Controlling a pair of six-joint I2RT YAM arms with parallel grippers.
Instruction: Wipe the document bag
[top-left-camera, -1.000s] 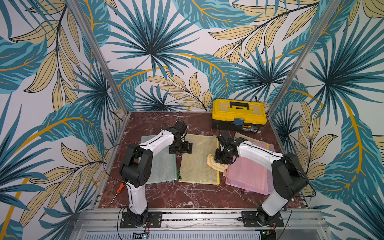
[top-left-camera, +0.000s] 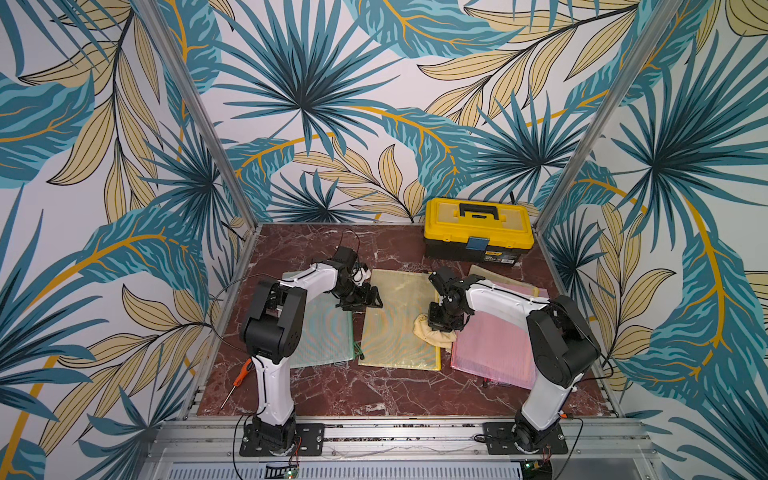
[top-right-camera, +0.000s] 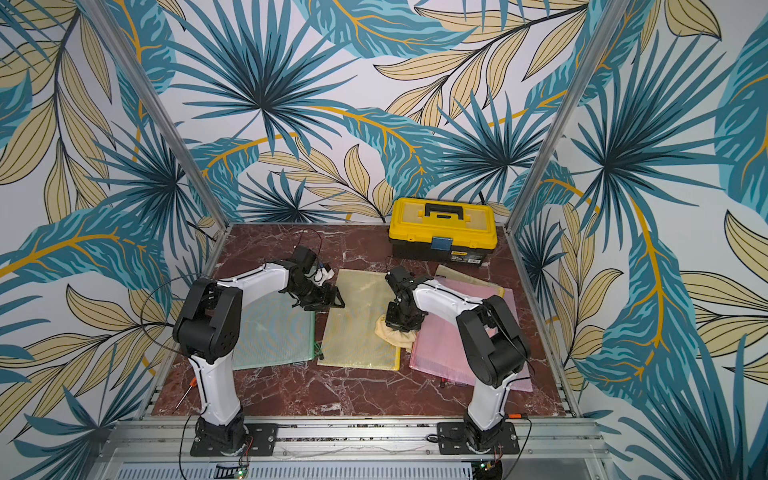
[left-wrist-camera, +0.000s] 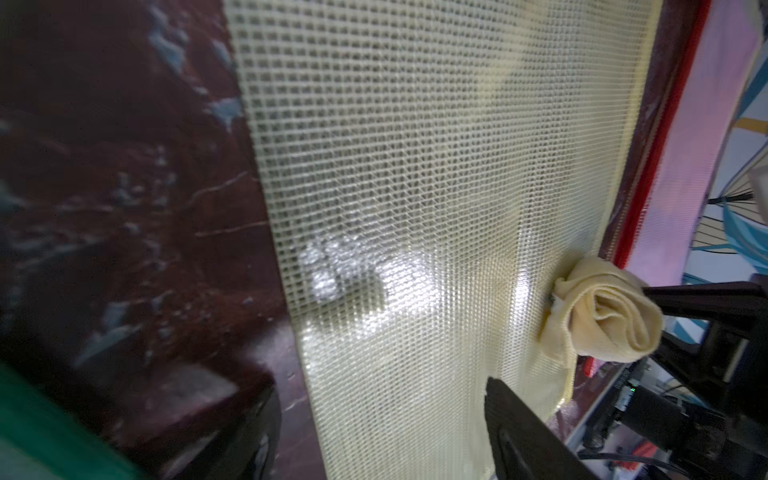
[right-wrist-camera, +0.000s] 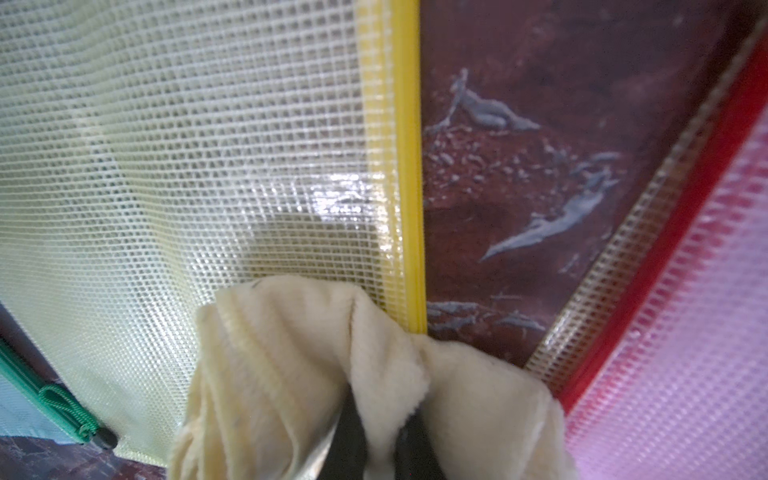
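Observation:
The yellow mesh document bag (top-left-camera: 396, 320) lies flat in the middle of the table, its yellow zip edge (right-wrist-camera: 408, 160) to the right. My right gripper is shut on a cream cloth (right-wrist-camera: 304, 352), which hangs in folds over the bag's right edge. Seen from the left wrist, that cloth (left-wrist-camera: 604, 312) is bunched at the bag's far side. Over the bag's left edge, my left gripper stands part open, its fingers (left-wrist-camera: 524, 436) spread with nothing between them. Whether the left fingertips touch the bag cannot be told.
A teal bag (top-left-camera: 324, 336) lies to the left and pink bags (top-left-camera: 496, 344) to the right. The yellow toolbox (top-left-camera: 478, 228) stands at the back right. An orange screwdriver (top-left-camera: 238, 380) lies at the front left, with bare table along the front.
My left gripper has shifted slightly left and turned. My right gripper and its cloth have moved only a little, slightly right and toward the front.

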